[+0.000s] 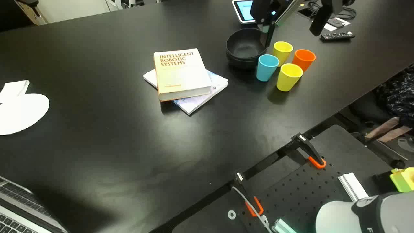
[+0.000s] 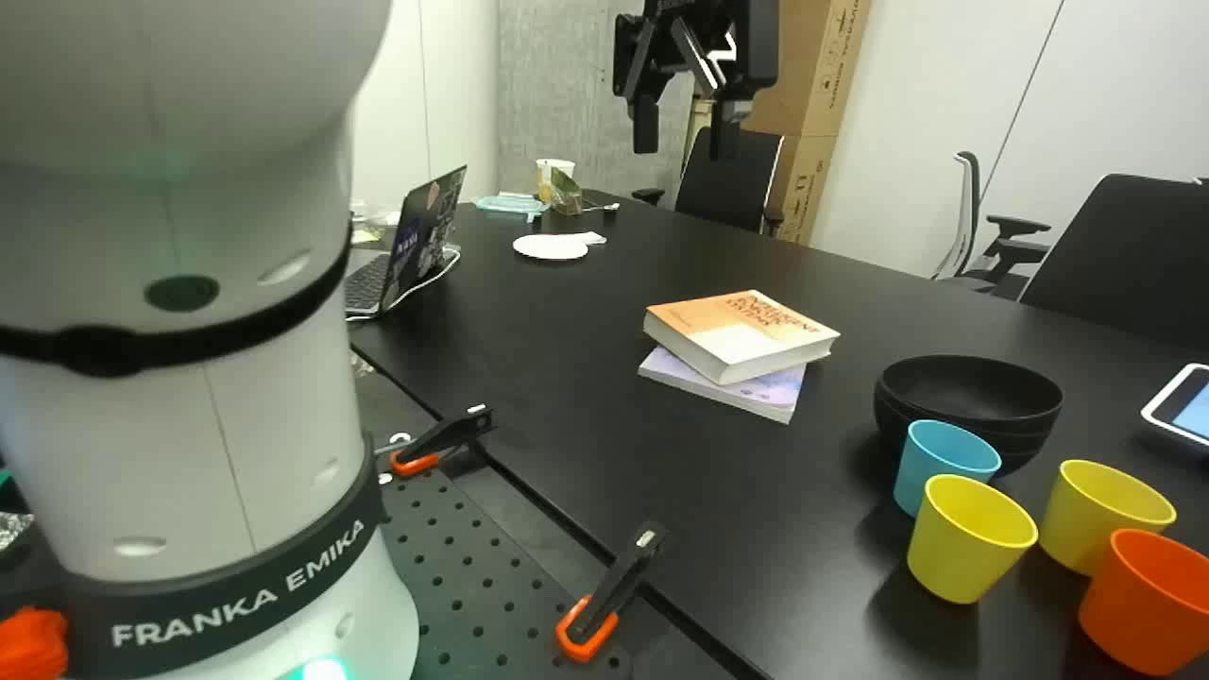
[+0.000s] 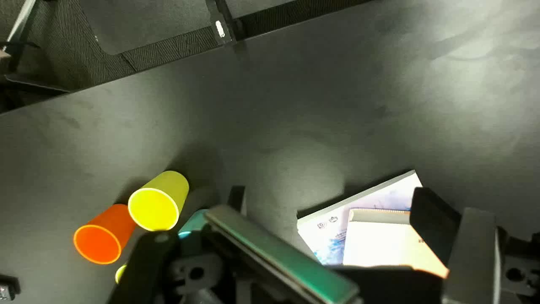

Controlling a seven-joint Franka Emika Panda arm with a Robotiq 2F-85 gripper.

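Note:
My gripper hangs high above the table, open, with nothing between its fingers. In the wrist view its two fingertips are wide apart. An orange-and-white book rests askew on a pale blue-white book. To their right stands a black bowl, seemingly with another nested under it. Close by are a blue cup, a yellow cup, a second yellow cup and an orange cup, all upright. In the wrist view, the gripper's body hides the bowl and most of the blue cup.
A tablet lies behind the bowl, and a remote lies at the far right. A white plate and a laptop occupy the other end. Clamps grip the table's edge. The table's middle is bare except for the two stacked books.

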